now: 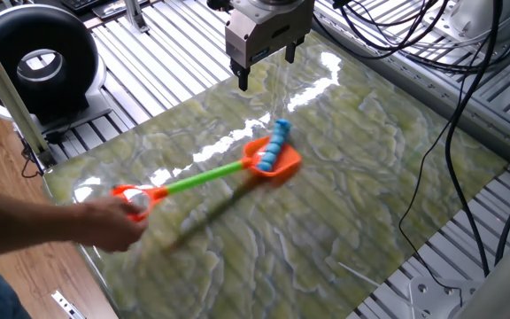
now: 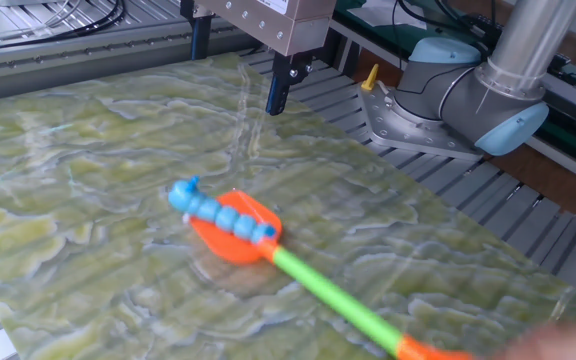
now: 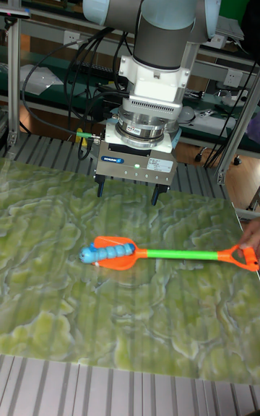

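A toy shovel with an orange blade (image 1: 289, 168) and a green shaft (image 1: 204, 178) is held by a person's hand (image 1: 113, 223) at its orange handle. Across the blade lies a blue segmented caterpillar-like toy (image 2: 224, 215), one end reaching past the blade's edge. A shadow falls on the mat beneath the shovel, which appears raised off it. My gripper (image 3: 127, 191) hangs above the far part of the mat, behind the shovel and apart from it. Its two dark fingers (image 2: 280, 85) stand wide apart, and nothing is between them.
A glossy green marbled mat (image 1: 343, 230) covers most of the slatted metal table and is otherwise clear. Black cables (image 1: 454, 133) run along the right side. A large black ring-shaped object (image 1: 38, 58) stands at the far left.
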